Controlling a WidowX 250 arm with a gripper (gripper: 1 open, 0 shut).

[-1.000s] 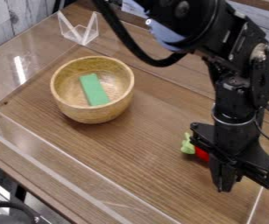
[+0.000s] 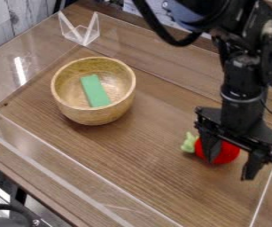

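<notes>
My black gripper is low at the right of the camera view, open, straddling a red object with a green tip pointing left, which looks like a strawberry toy. The gripper's body hides part of it; whether the fingers touch it cannot be told.
A wooden bowl with a green block stands at the upper left of the wooden table. A clear angular object lies at the back left. The middle and front of the table are clear.
The gripper has risen a little in the view, and more of the red object now shows between and below its fingers.
</notes>
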